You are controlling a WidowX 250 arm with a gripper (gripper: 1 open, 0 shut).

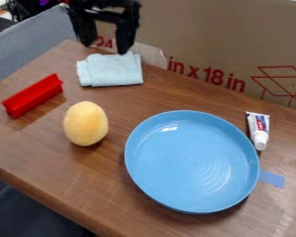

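Note:
The black gripper [104, 40] hangs at the top left of the camera view, above a folded light-blue cloth [110, 70], its fingers open with nothing seen between them. A red bar-shaped object [33, 94] lies on the left of the wooden table [151, 97]. A pale yellow rounded object [85, 123] sits below the cloth. A large blue plate [191, 165] takes up the lower middle right, and a white toothpaste tube [259, 130] lies at its upper right.
A cardboard box [218, 37] stands along the back of the table. A blue tape strip [273, 180] is right of the plate. The table's centre between cloth and plate is clear, as is the front left.

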